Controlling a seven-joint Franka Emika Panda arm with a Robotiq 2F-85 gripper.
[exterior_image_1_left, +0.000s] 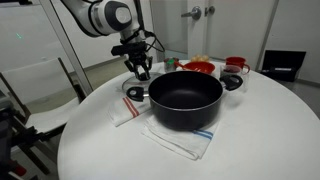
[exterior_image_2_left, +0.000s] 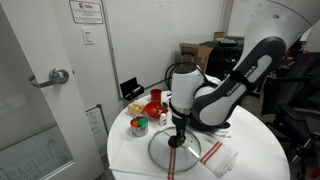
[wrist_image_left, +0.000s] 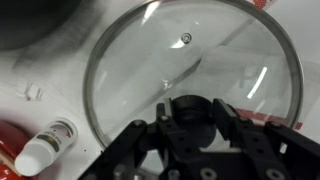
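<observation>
A clear glass lid (wrist_image_left: 130, 70) with a metal rim and a dark round knob (wrist_image_left: 192, 106) fills much of the wrist view. My gripper is shut on that knob. In exterior view 2 the lid (exterior_image_2_left: 160, 150) is below my gripper (exterior_image_2_left: 177, 141), over the front of the table; whether it touches the surface I cannot tell. A large black pot (exterior_image_1_left: 185, 100) stands on the table beside the lid, and in exterior view 2 the arm covers part of it.
A striped towel (exterior_image_1_left: 124, 111) lies near the lid, and another towel (exterior_image_1_left: 188, 138) is partly under the pot. Red bowl (exterior_image_2_left: 154, 109), red cup (exterior_image_2_left: 156, 95), tin (exterior_image_2_left: 139, 126) and white bottle (wrist_image_left: 46, 146) are grouped nearby. The table's near side (exterior_image_1_left: 100, 150) is bare.
</observation>
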